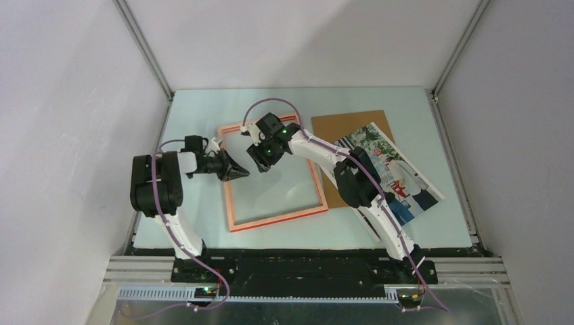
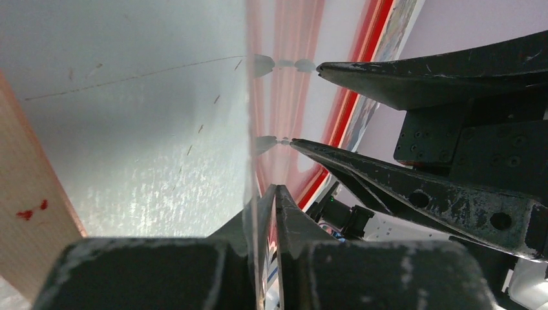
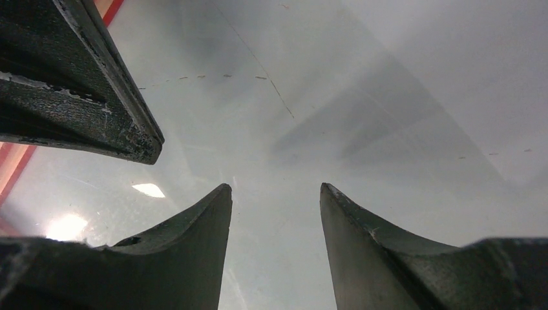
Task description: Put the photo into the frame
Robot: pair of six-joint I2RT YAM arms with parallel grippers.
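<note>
The wooden frame (image 1: pixel 274 219), with red edging, lies left of centre, holding a clear pane (image 1: pixel 274 193). My left gripper is at the pane's left edge, its fingertips close together; whether they grip the pane is unclear. The pane's edge runs upright through the left wrist view. My right gripper hangs open over the pane, with nothing between its fingertips, near the left gripper. The photos (image 1: pixel 413 193) lie overlapping on the right.
A brown backing board (image 1: pixel 348 118) lies under the photos, right of the frame. The table (image 1: pixel 203 108) is bare along its back and front edges. White walls enclose both sides and the back.
</note>
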